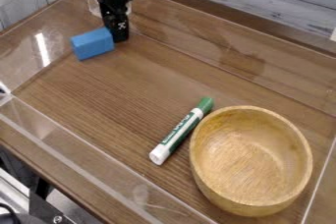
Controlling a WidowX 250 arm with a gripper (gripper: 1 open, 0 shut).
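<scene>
The black gripper (113, 24) is at the top left of the camera view, low over the wooden table, just behind and right of a blue block (92, 43). Its fingers are dark and small, so whether anything is between them is hard to see. A green and white marker (182, 130) lies diagonally at the lower middle, left of a yellow bowl (250, 157).
The wooden table (157, 81) is clear through its middle and upper right. The bowl takes up the lower right corner. A clear edge strip runs along the lower left, with cables beyond it.
</scene>
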